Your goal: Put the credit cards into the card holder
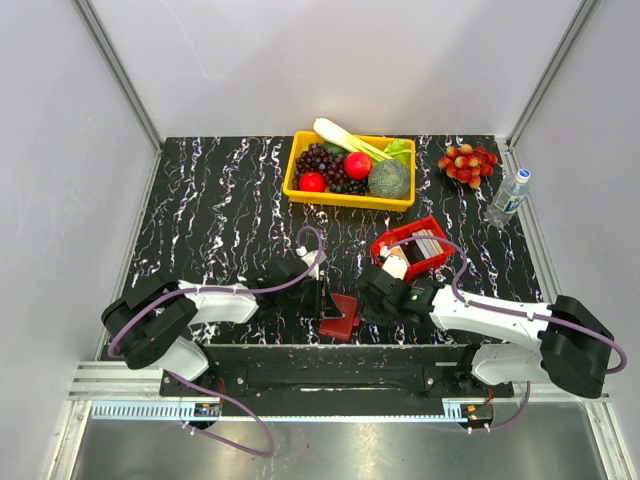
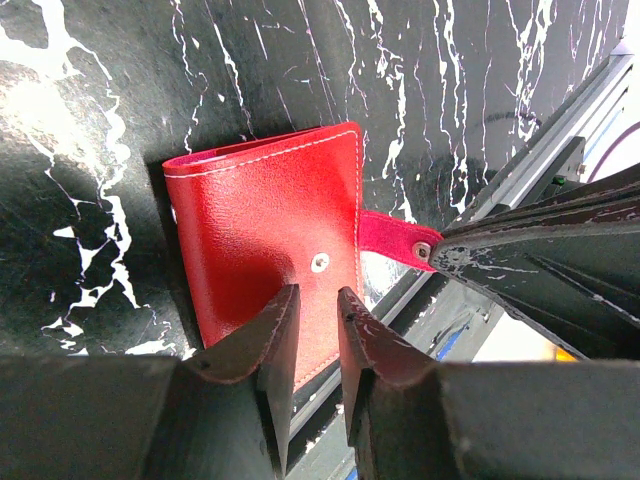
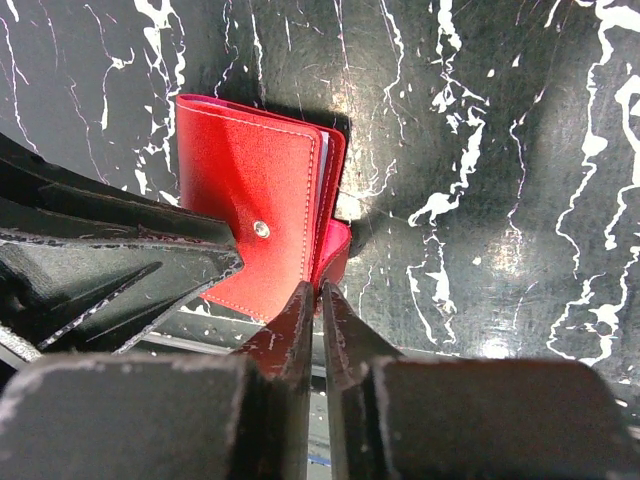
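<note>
The red card holder (image 1: 341, 318) lies folded on the dark marbled table near its front edge, between both arms. Over its cover, my left gripper stands slightly open, with red leather showing in the gap. A short strap (image 2: 395, 238) with a snap juts from the holder's side. The strap's end meets my right gripper, whose fingertips are nearly together; whether they pinch it is hidden. Pale inner edges (image 3: 324, 170) show between the holder's covers. Several cards (image 1: 429, 243) stand in the red basket (image 1: 437, 262), behind the right gripper.
A yellow crate (image 1: 345, 200) of fruit and vegetables stands at the back. Grapes (image 1: 467, 163) and a water bottle (image 1: 508, 198) occupy the right rear. The table's left rear is bare.
</note>
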